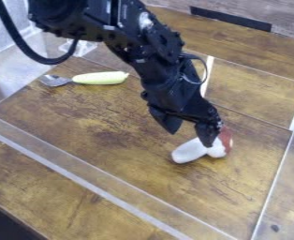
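My gripper [187, 128] stands open, pointing down over the right middle of the wooden table. A toy mushroom lies on its side just below it, with a white stem [188, 151] toward the left and a red cap [224, 141] at the right, partly hidden behind the gripper's fingers. Whether the fingers touch it I cannot tell.
A metal spoon with a pale yellow-green corn-like handle lies at the back left. The wooden tabletop [99, 141] is marked with pale tape lines and is clear at the front left.
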